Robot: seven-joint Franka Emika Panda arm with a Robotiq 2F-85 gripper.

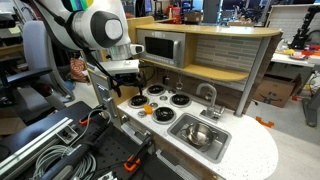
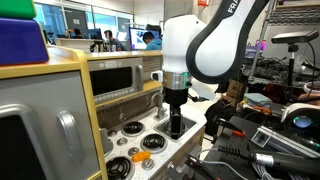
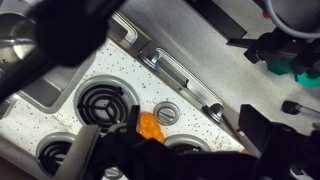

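My gripper [image 1: 131, 89] stands open above the stove at the left end of the white counter. Lying on the stove top among the burners is a small orange object [image 1: 148, 108], also visible in exterior view 2 as an orange lump [image 2: 140, 156]. From the wrist, the orange object [image 3: 150, 127] appears below, in the gap between the dark fingers, and they are apart from it. Nothing is held.
A steel sink [image 1: 197, 138] with a metal pot [image 1: 198, 132] in it lies right of the stove. Behind the stove is a silver microwave [image 1: 160, 47] under a wooden shelf [image 1: 215, 30]. The counter's right end [image 1: 245, 155] is bare.
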